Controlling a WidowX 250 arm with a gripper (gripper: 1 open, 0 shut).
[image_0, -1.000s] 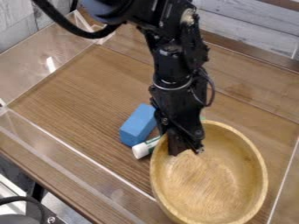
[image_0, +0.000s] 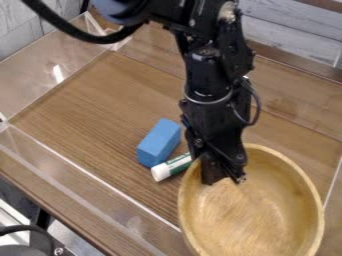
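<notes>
My black gripper (image_0: 211, 160) points down at the upper-left rim of a large yellow oval bowl (image_0: 251, 215) at the lower right, shut on that rim as far as shows; the fingertips are partly hidden. A blue block (image_0: 158, 141) lies left of the gripper. A white and green cylinder (image_0: 168, 167) lies just below the block, partly hidden behind the bowl and gripper.
The wooden tray floor (image_0: 83, 120) is clear at left and behind the arm. Clear rims and pale walls edge it, and black cables and hardware show at the lower left.
My gripper and the bowl have moved slightly to the right together. The blue block looks about the same.
</notes>
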